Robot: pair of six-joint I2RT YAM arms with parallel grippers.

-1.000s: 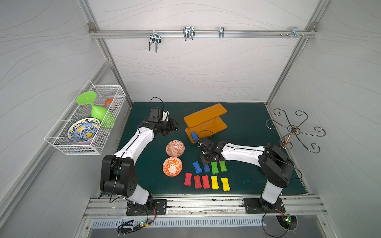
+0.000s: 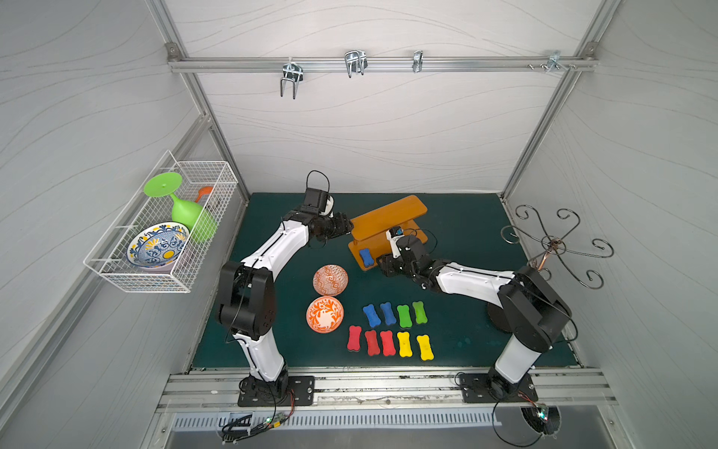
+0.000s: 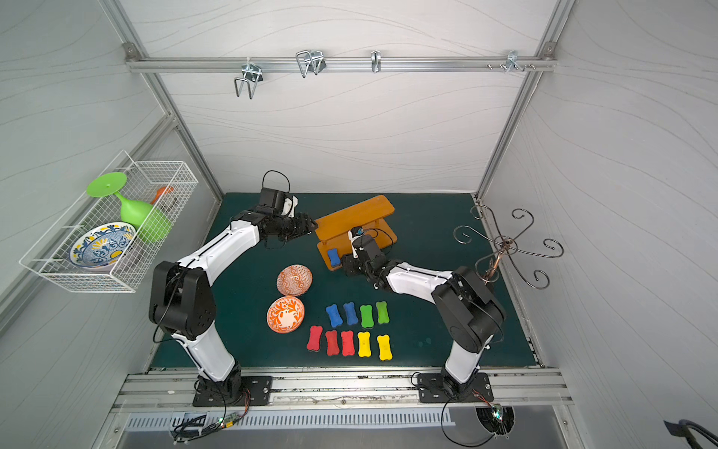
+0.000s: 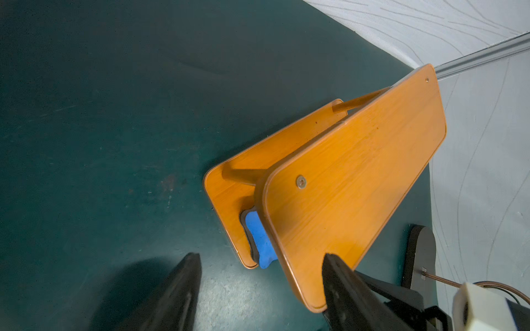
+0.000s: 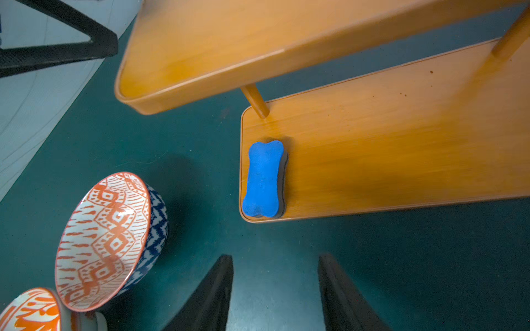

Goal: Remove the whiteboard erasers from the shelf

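Note:
The two-tier wooden shelf [image 4: 358, 182] stands at the back middle, one blue eraser [image 5: 265, 177] lying at the left end of its lower board [image 5: 386, 149]. My left gripper [image 2: 340, 223] is open beside the upper board's left end [image 4: 298, 220]. My right gripper is open in front of the lower board, facing the blue eraser, nothing between its fingers. Several erasers lie in rows on the mat nearer the front: blue [image 2: 371, 315], green [image 2: 404, 315], red [image 2: 371, 342] and yellow [image 2: 425, 346].
Two patterned bowls [image 2: 330, 273] [image 2: 324, 314] sit left of the erasers. A white wire basket [image 2: 119, 280] hangs on the left wall. A scrolled metal stand [image 2: 552, 244] is at the right. The back corners of the mat are clear.
My right gripper has moved back from above the front erasers to the shelf's front. My left gripper has moved back and rightward to the upper board's left end.

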